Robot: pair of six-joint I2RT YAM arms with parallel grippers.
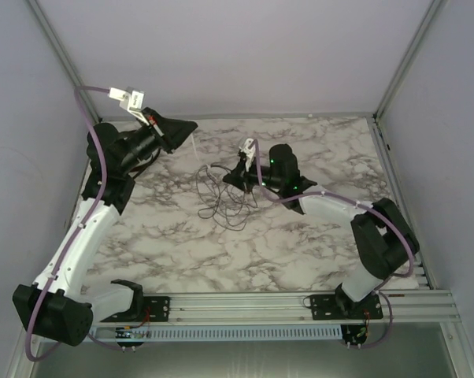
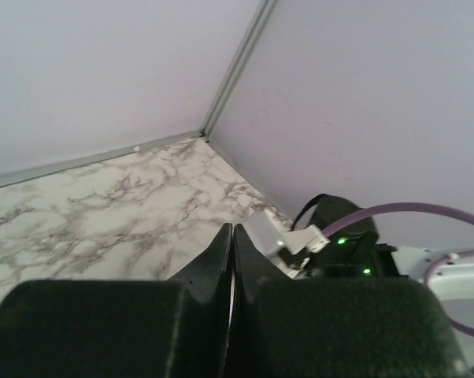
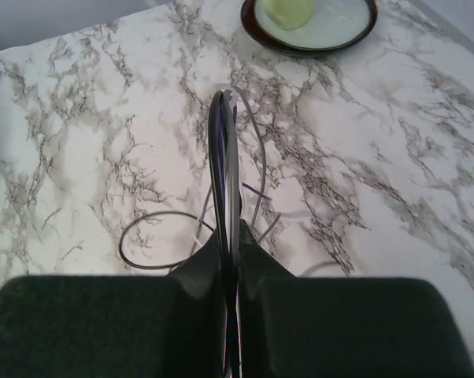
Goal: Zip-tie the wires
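In the top view a tangle of thin dark wires [image 1: 213, 209] lies on the marbled table, left of my right gripper [image 1: 227, 181]. That gripper is shut on part of the wires; in the right wrist view the gathered wires [image 3: 224, 157] rise from between its fingers. Higher up and to the left is my left gripper [image 1: 195, 126], shut, with a thin white zip tie [image 1: 195, 148] hanging from its tips. The tie's lower end comes near the wires; I cannot tell whether it goes around them.
A dark-rimmed plate [image 3: 312, 49] bearing a pale green object [image 3: 288, 11] is at the top of the right wrist view. Bare table [image 1: 339, 150] extends behind and in front of the right arm.
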